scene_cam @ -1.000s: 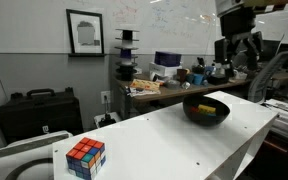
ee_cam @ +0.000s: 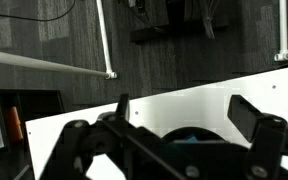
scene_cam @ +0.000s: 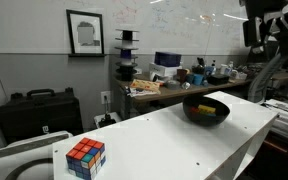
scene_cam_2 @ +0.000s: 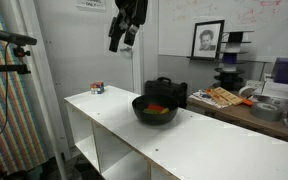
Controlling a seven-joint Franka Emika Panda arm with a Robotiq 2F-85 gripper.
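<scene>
A black bowl (scene_cam: 221, 115) rests on the white table, with yellow, red and green items (scene_cam_2: 155, 109) inside it. High above the table's edge, my gripper (scene_cam: 264, 47) hangs open and empty, to the upper right of the bowl in exterior view 1. In exterior view 2 the same gripper (scene_cam_2: 121, 46) is up and to the left of the bowl. Looking down in the wrist view, the open fingers (ee_cam: 246, 115) stand wide apart; the bowl (ee_cam: 216, 128) is partly hidden behind the gripper body, with something blue showing in it. A multicoloured cube (scene_cam: 86, 158) sits at the table's near left corner.
The white tabletop (scene_cam: 149, 145) is bare between cube and bowl. Behind it, a wooden bench (scene_cam: 169, 92) carries boxes and other goods. A black case (scene_cam: 39, 114) stands at the back left. Open floor (ee_cam: 184, 70) lies beyond the table edge.
Over the last second my gripper has moved up and to the right in exterior view 1. The bowl and cube have stayed put.
</scene>
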